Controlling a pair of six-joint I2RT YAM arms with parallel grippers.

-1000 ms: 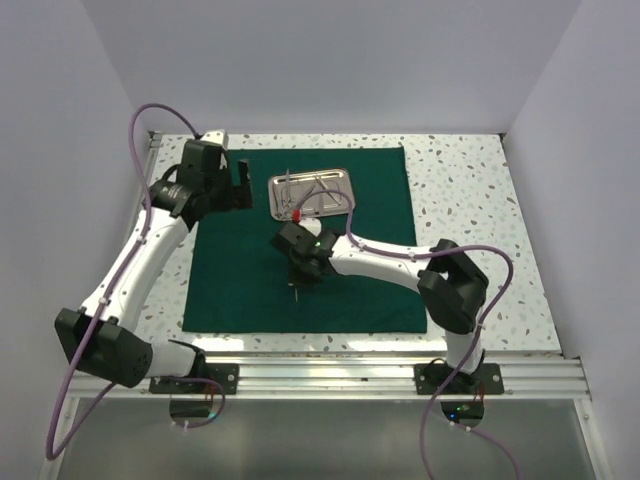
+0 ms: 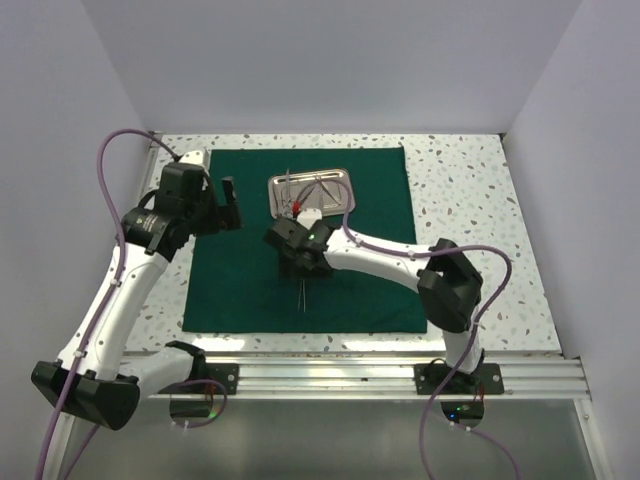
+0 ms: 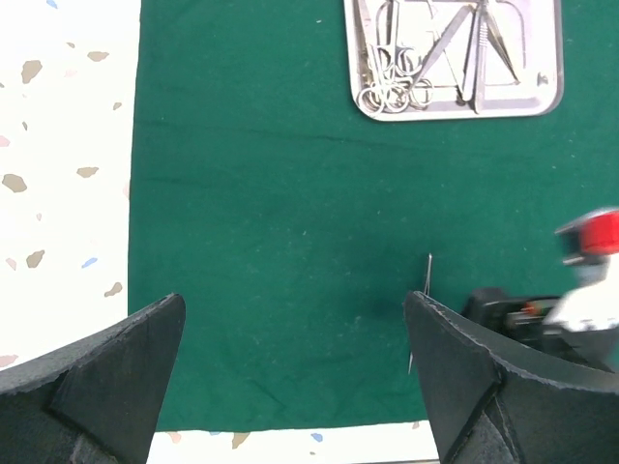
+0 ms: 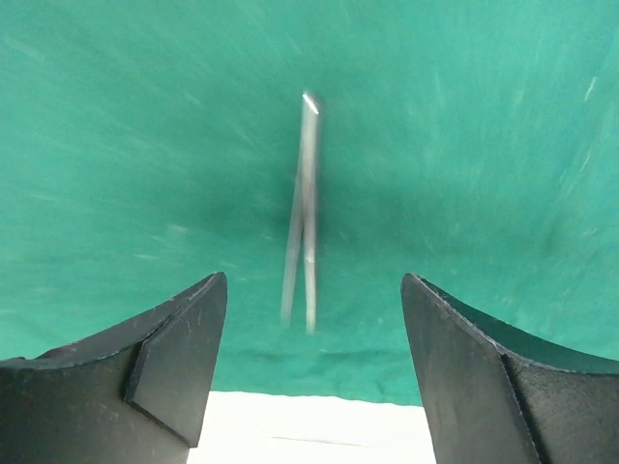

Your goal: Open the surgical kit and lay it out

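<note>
On the green cloth lies a slim metal tweezers-like instrument [image 4: 309, 193], its two thin legs close together and slightly blurred in the right wrist view. My right gripper is open above it, one finger to each side and neither touching it. In the top view, the legs [image 2: 303, 297] show below the right gripper. My left gripper is open and empty, over the left part of the cloth. The metal tray [image 3: 513, 103] holds several instruments, among them ring-handled scissors or clamps [image 3: 397, 95].
The green cloth [image 2: 235, 285] is bare at its left and front right. The speckled table [image 2: 465, 200] is clear on the right. In the left wrist view, the blurred right arm [image 3: 580, 309] stands close to the right finger.
Over the last second my left arm has swung left, away from the tray. My right gripper has shifted slightly, and more of the instrument's legs now shows below it.
</note>
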